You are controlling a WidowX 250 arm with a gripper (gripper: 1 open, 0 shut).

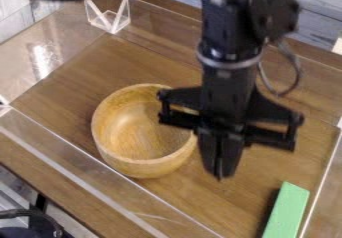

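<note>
My black gripper (pixel 221 157) hangs just to the right of a wooden bowl (pixel 140 142), over the middle of the wooden board, its fingers pointing down and shut, with nothing visible between them. The bowl stands on the board and looks empty. A green bar (pixel 286 210) lies at the lower right of the board.
Clear plastic walls (pixel 100 180) edge the board. A small clear holder (pixel 108 14) stands at the back left. The board left of the bowl is free.
</note>
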